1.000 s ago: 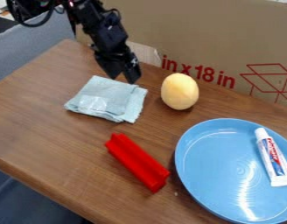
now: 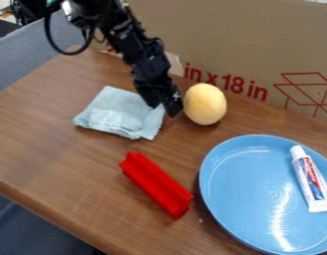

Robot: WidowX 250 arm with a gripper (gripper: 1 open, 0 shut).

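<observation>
My black gripper (image 2: pixel 170 102) is lowered at the right end of a folded pale grey-blue cloth (image 2: pixel 117 116), just left of a yellow egg-shaped object (image 2: pixel 205 104). The fingers look apart, though dark and small in view; I see nothing clearly held between them. A red block (image 2: pixel 156 183) lies nearer the front. On the right, a blue plate (image 2: pixel 253 209) carries a toothpaste tube (image 2: pixel 311 181).
The wooden table (image 2: pixel 60 149) is clear at the left and front left. A cardboard box (image 2: pixel 259 50) with red print stands behind. A grey fabric surface and the table's edge are at the left.
My gripper has moved down and to the right, to the cloth's edge beside the yellow object. The objects on the table look unmoved.
</observation>
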